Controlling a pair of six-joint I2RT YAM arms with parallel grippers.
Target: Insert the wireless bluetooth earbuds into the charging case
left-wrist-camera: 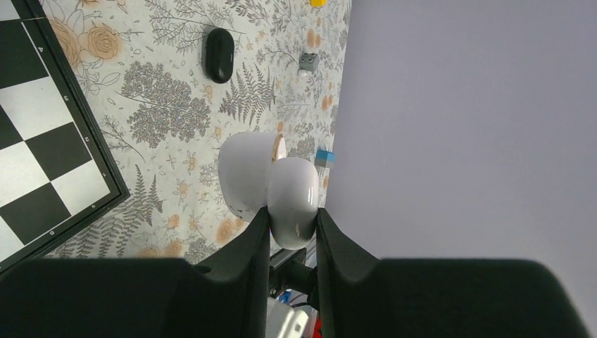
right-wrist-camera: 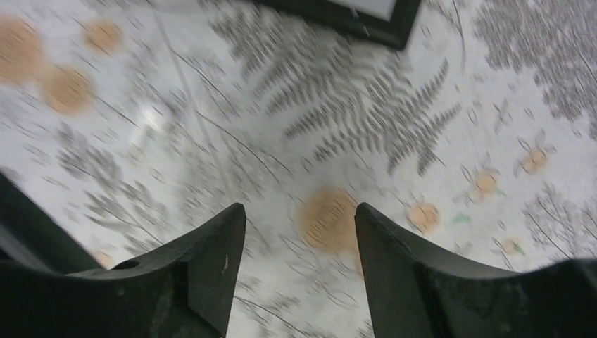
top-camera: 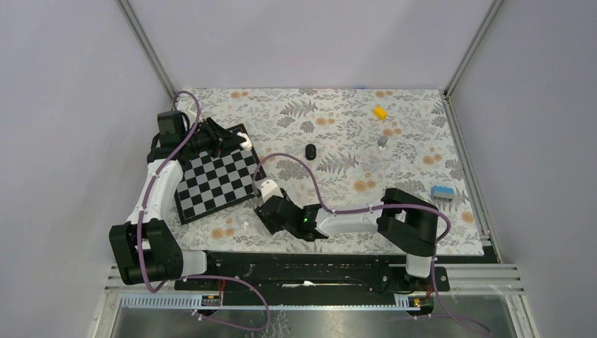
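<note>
My left gripper holds the white charging case (left-wrist-camera: 291,201) between its fingers above the checkerboard's right edge; its lid appears raised, and I cannot tell what is inside. In the top view the case (top-camera: 245,141) is at the left arm's tip. My right gripper is low at the front, below the checkerboard, open with nothing between its fingers. A small white piece (right-wrist-camera: 151,120), blurred in the right wrist view, lies on the mat left of that gripper; it looks like an earbud.
The checkerboard (top-camera: 215,183) fills the left of the mat. A black oval object (top-camera: 310,151), a yellow block (top-camera: 379,113), a small grey piece (top-camera: 382,141) and a blue block (top-camera: 442,192) lie apart on the patterned mat. The middle is fairly clear.
</note>
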